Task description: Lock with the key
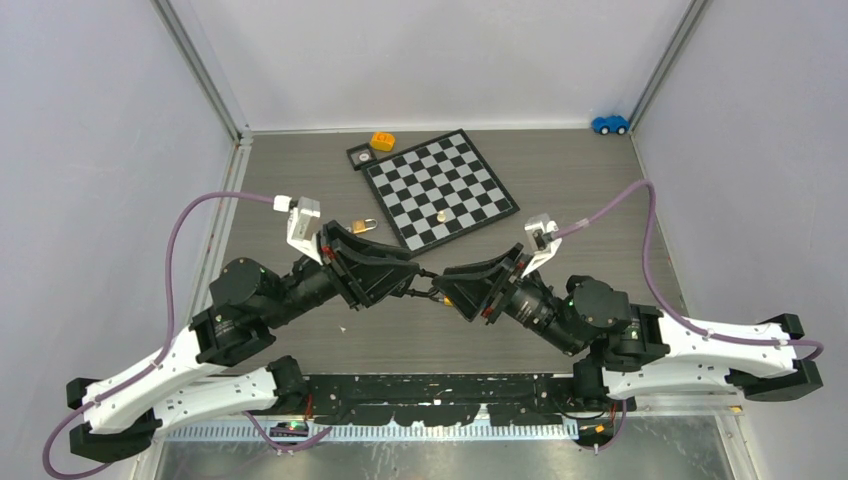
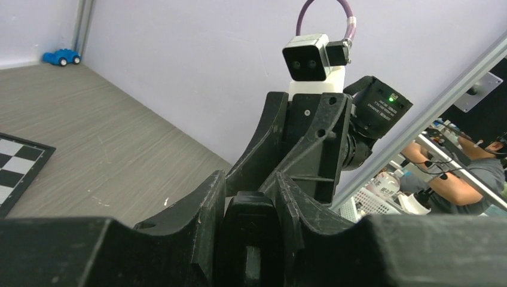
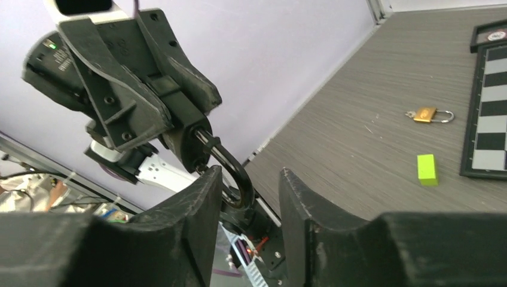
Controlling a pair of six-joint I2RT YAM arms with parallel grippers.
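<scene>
My left gripper is shut on a black padlock, whose long shackle [image 3: 237,170] points toward my right gripper in the right wrist view. The right gripper is part open, its fingertips either side of and near the shackle's end; whether they touch it is unclear. In the top view the two grippers meet near the centre and largely hide the padlock. I cannot make out a key. A brass padlock [image 1: 362,226] lies on the table left of the chessboard.
The chessboard [image 1: 435,185] lies at the back, with a small framed piece [image 1: 361,156] and a yellow block [image 1: 383,141] beside it. A blue toy car [image 1: 610,124] stands back right. A green block [image 3: 427,169] lies near the board. The table's right side is otherwise clear.
</scene>
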